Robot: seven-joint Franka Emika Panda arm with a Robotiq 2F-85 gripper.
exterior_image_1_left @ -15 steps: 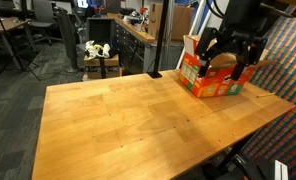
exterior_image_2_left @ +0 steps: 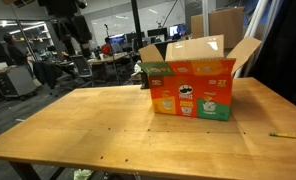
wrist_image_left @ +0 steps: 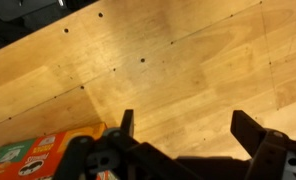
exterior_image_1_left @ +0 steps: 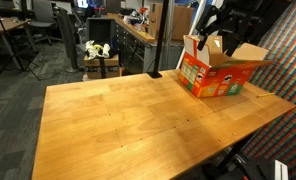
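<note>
My gripper stands open above the wooden table [wrist_image_left: 198,75], with only bare tabletop showing between its fingers in the wrist view. In exterior view 1 the gripper [exterior_image_1_left: 216,46] hangs high, in front of and overlapping the cardboard box. That box [exterior_image_2_left: 191,91] is red, orange and green with printed cups on its side, and its top flaps are raised. Part of the box [wrist_image_left: 43,155] also shows at the lower left of the wrist view. The inside of the box is hidden in every view.
A pencil [exterior_image_2_left: 289,136] lies on the table at the right in exterior view 2. Most of the tabletop [exterior_image_1_left: 118,120] is clear in exterior view 1. Chairs, desks and a wooden cabinet [exterior_image_1_left: 135,43] stand beyond the table.
The box stays in the same place, and the gripper remains open.
</note>
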